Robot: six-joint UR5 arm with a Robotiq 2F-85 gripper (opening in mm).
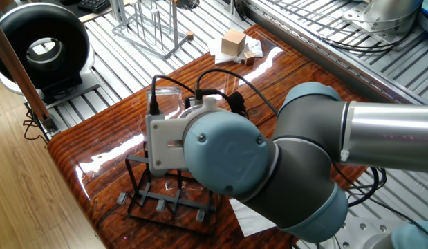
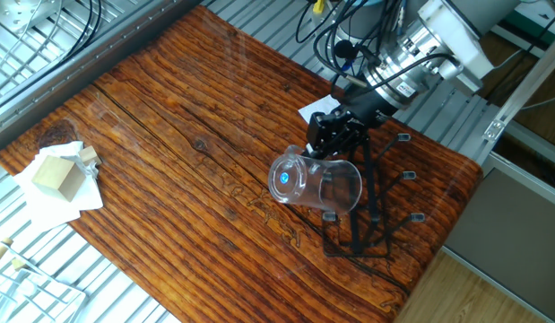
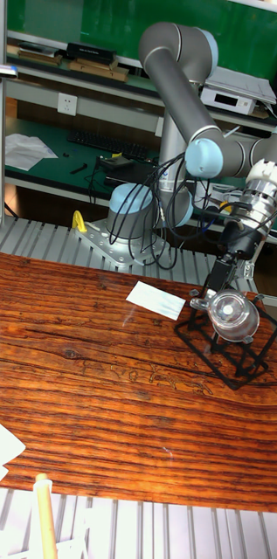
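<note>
A clear glass mug (image 2: 317, 183) lies on its side in the air, at the edge of the black metal rack (image 2: 356, 253) in exterior view 2. My gripper (image 2: 313, 150) is at the mug's handle side and appears shut on it, though the fingers are small and dark there. In exterior view 3 the mug (image 3: 232, 315) overlaps the rack (image 3: 225, 376), below my gripper (image 3: 210, 291); whether they touch cannot be told. From exterior view 1 the wrist hides the gripper, leaving part of the mug (image 1: 164, 101) visible beyond the white mount.
White paper (image 3: 155, 300) lies beside the rack. A wooden block (image 1: 233, 42) and a smaller one (image 1: 249, 58) rest at the table's far end, near a wire rack (image 1: 155, 31). Upright prongs stick out from the black rack. Mid-table is clear in exterior view 2.
</note>
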